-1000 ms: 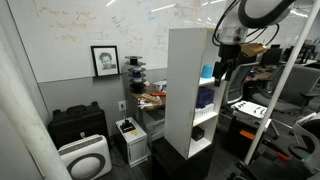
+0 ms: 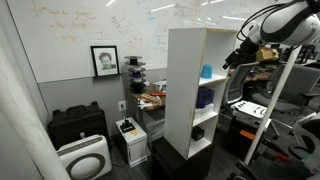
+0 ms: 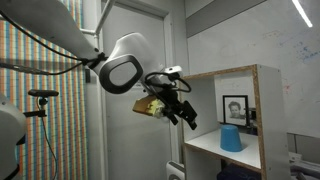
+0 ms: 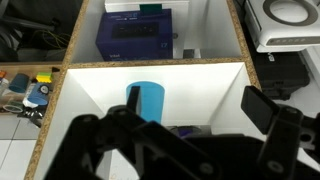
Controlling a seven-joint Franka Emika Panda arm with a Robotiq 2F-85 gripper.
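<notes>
A blue cup (image 3: pixel 231 138) stands on the upper shelf of the white shelf unit (image 2: pixel 184 95), near its open side. It also shows as a blue shape (image 4: pixel 150 100) in the wrist view, partly covered by the gripper. My gripper is open, its two dark fingers wide apart and nothing between them. In the second exterior view the gripper (image 3: pixel 187 106) hangs outside the shelf opening, clear of the cup and facing the unit.
A dark blue box (image 4: pixel 135 37) occupies another compartment. A framed portrait (image 2: pixel 105 60) is on the wall behind. A white appliance (image 2: pixel 86 158) and a black case (image 2: pixel 78 125) stand on the floor at left. Small items lie on a side table (image 2: pixel 148 101).
The arm has drawn back to the right, away from the shelf unit, and the gripper is now farther from the opening. The blue cup shows no visible movement.
</notes>
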